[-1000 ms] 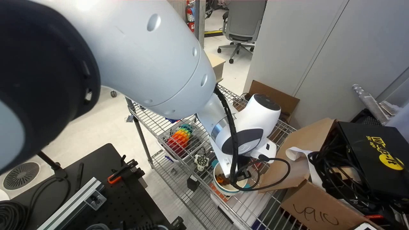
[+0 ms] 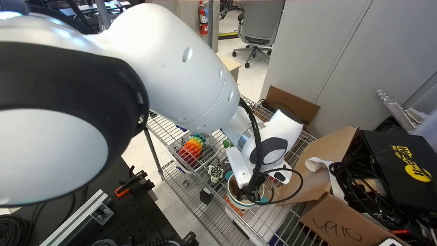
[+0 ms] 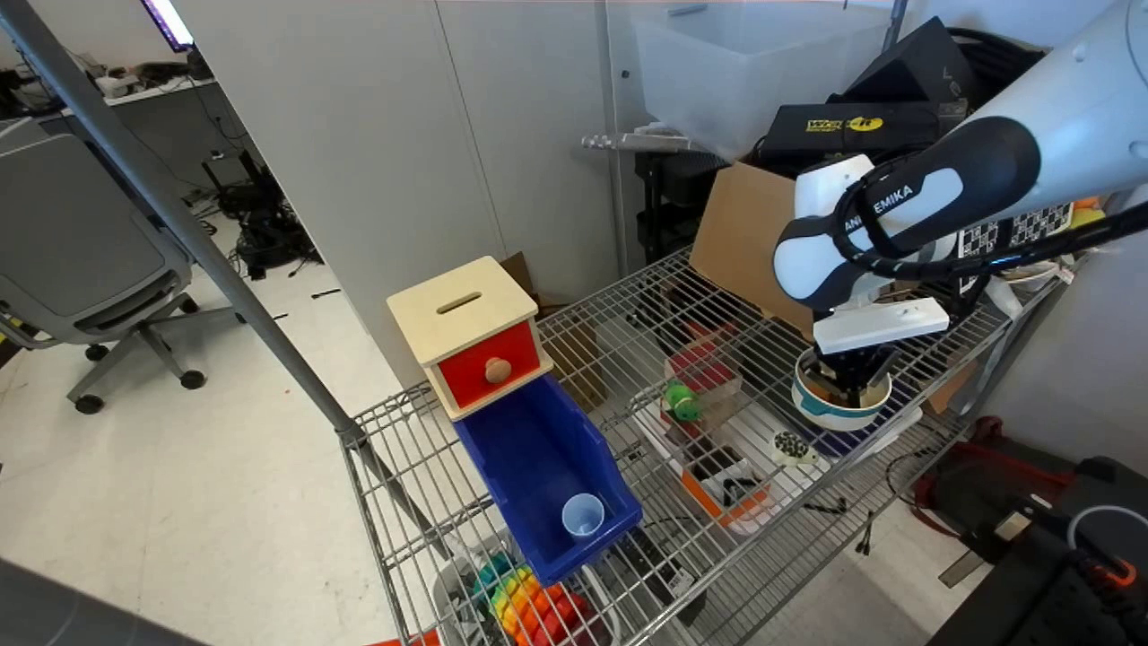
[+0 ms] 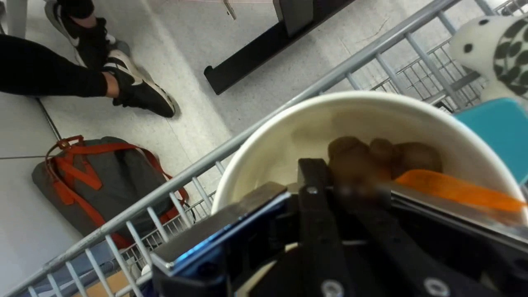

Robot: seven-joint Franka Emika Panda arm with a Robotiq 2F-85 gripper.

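A white bowl with a teal band stands on the wire shelf, its rim facing up. Inside it, the wrist view shows a soft-looking brown thing with an orange strip, lying by the far wall of the bowl. My gripper points down into the bowl, its black fingers close together and right up against the brown thing. It is shut; whether any of the brown material is pinched between the tips cannot be made out, as that spot is blurred and partly covered.
A white-and-black spotted toy sits close to the bowl, near its teal handle. A blue bin with a light cup and a wooden drawer box stand farther along. A cardboard flap rises behind my hand.
My arm has come down, bringing the hand lower over the bowl. The orange-brown contents seen a second ago in exterior view 1 are now mostly covered by the hand.
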